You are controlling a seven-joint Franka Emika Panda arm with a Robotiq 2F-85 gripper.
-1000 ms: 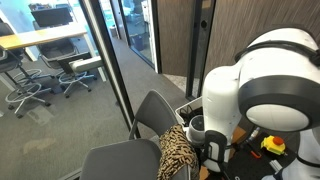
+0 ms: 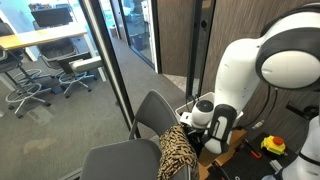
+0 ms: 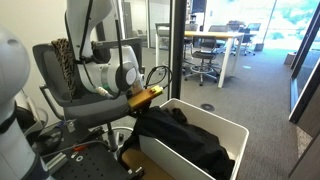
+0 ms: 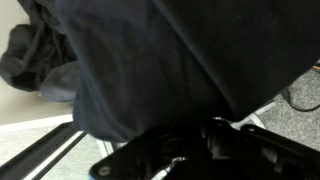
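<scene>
Black cloth [image 3: 180, 135] hangs from my gripper [image 3: 142, 108] and runs down into a long white box [image 3: 240, 147], where much of it lies. In the wrist view the black cloth [image 4: 150, 60] fills most of the picture and covers the fingertips. My gripper is shut on it, at the box's end closest to the grey chair. The exterior view from the other side shows the wrist, while the gripper's fingers there are hard to make out behind the arm and chair.
Right beside the arm stands a grey chair [image 2: 125, 160] with a leopard-print cloth [image 2: 177, 153] over it. A red-and-yellow button [image 2: 273, 144] sits at the right. Open carpet [image 3: 270, 120] lies beyond the box.
The arm has risen and its upper links have swung to the right, baring the wrist over the box end. Chair and leopard-print cloth have stayed put.
</scene>
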